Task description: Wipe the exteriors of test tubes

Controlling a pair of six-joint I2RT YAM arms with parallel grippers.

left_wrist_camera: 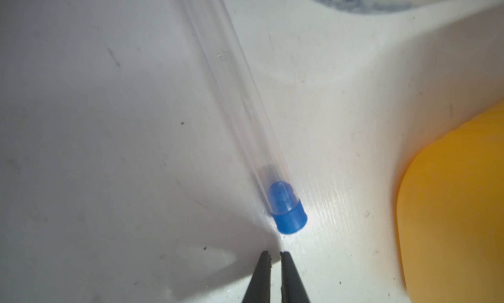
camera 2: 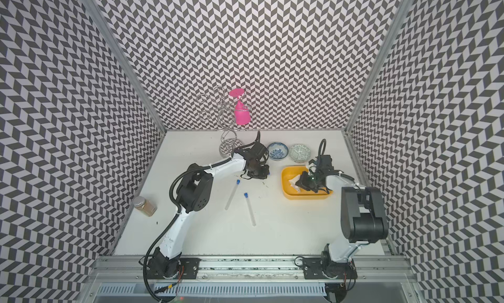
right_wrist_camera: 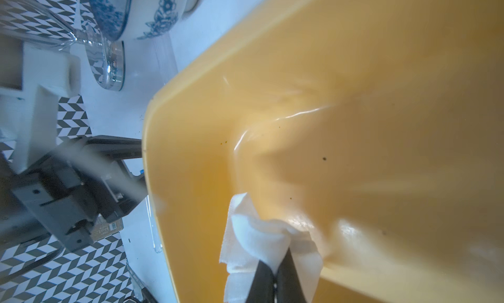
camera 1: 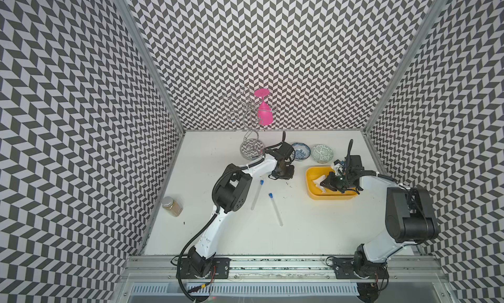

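Observation:
Under my left arm, a clear test tube with a blue cap (left_wrist_camera: pixel 289 219) lies flat on the white table. My left gripper is shut with nothing between its fingers; the cap sits just beyond the tips, outside them. Two more blue-capped tubes lie nearer the front, one tube (camera 1: pixel 256 195) to the left and another tube (camera 1: pixel 276 210) to its right. My right gripper is shut on a crumpled white tissue (right_wrist_camera: pixel 262 237), inside the yellow bin (right_wrist_camera: pixel 294 14).
A blue-patterned bowl (camera 1: pixel 300 151) and a green bowl (camera 1: pixel 322 153) stand behind the bin. At the back are a metal rack with a pink goblet (camera 1: pixel 265 113); a jar (camera 1: pixel 172 205) lies far left. The front table is clear.

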